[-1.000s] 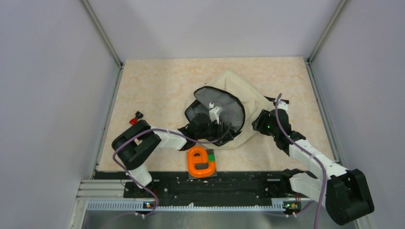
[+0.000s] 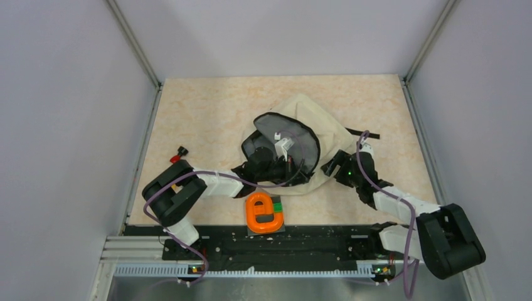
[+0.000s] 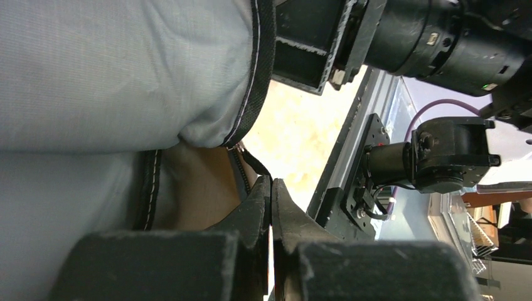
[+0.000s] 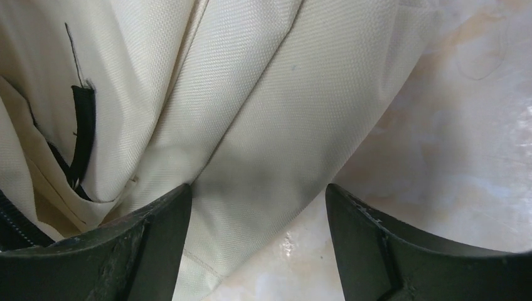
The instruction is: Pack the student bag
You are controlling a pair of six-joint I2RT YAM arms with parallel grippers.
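The cream bag [image 2: 320, 113] lies mid-table with its grey lining [image 2: 290, 141] exposed inside a black zippered edge. My left gripper is shut at the bag's front corner, its tips at a thin black zipper pull [image 3: 254, 162] below a dark-bound grey edge. My right gripper stands open just over a pale fold of fabric at the bag's right side, tabletop showing beside it. Whether its fingertips touch the cloth I cannot tell.
An orange case [image 2: 256, 207] on a grey base lies at the front edge. A small red and black object [image 2: 177, 157] sits at left. The table's back area is clear. Black straps [image 2: 370, 135] extend from the bag's right.
My right arm has moved left and slightly toward the front, onto the bag's fabric, its fingers spreading wider than a second ago. The left arm has barely moved.
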